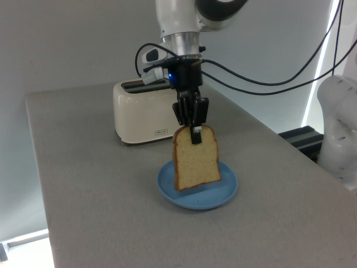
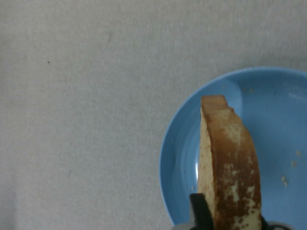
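Note:
My gripper (image 1: pixel 194 132) is shut on the top edge of a slice of bread (image 1: pixel 195 162), which hangs upright over a blue plate (image 1: pixel 227 190), its lower edge low at the plate's surface; whether it touches I cannot tell. In the wrist view the slice (image 2: pixel 230 163) is seen edge-on with browned crust, above the plate (image 2: pixel 283 120), which has a few crumbs on it.
A cream two-slot toaster (image 1: pixel 136 114) stands behind the plate. The grey table (image 1: pixel 100 218) is clear to the left and in front. A white robot arm (image 1: pixel 337 128) stands beyond the right edge, and black cables hang above.

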